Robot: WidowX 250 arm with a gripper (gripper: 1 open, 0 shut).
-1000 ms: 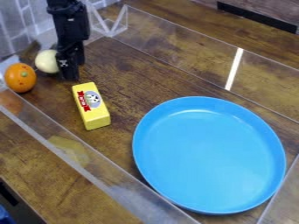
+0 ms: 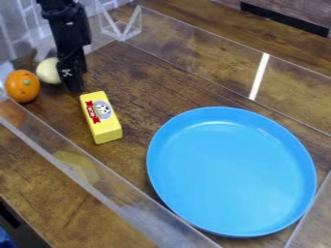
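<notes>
The black gripper [image 2: 73, 68] reaches down at the upper left, beside a pale round object [image 2: 49, 72] that it partly covers; its fingers are too dark and small to tell how they stand. An orange [image 2: 21, 85] lies just below and left of the pale object. A yellow box [image 2: 101, 118] with a red label lies to the lower right of the gripper.
A large blue plate [image 2: 230, 171] fills the lower right of the wooden surface [image 2: 195, 68]. Clear edges or panels border the area at top and lower left. The middle above the plate is free.
The gripper has shifted slightly left and down over the last second, around the pale round object. The orange, box and plate look unmoved.
</notes>
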